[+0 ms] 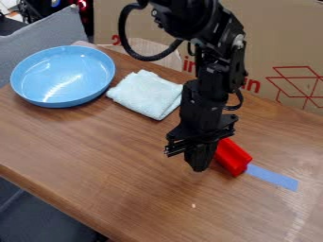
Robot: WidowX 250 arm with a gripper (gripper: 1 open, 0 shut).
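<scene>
My black gripper [198, 159] points down at the wooden table, its fingertips low over the surface, shut with nothing visible between them. Just right of it, partly behind it, a red block [233, 157] lies on the table. I cannot tell whether the fingers touch it. A strip of blue tape [273, 178] runs on the table to the right of the red object.
A blue plate [62, 76] sits at the back left, with a folded white cloth [146, 94] to its right. A cardboard box [284, 57] stands behind the table. The front left of the tabletop [113, 170] is clear.
</scene>
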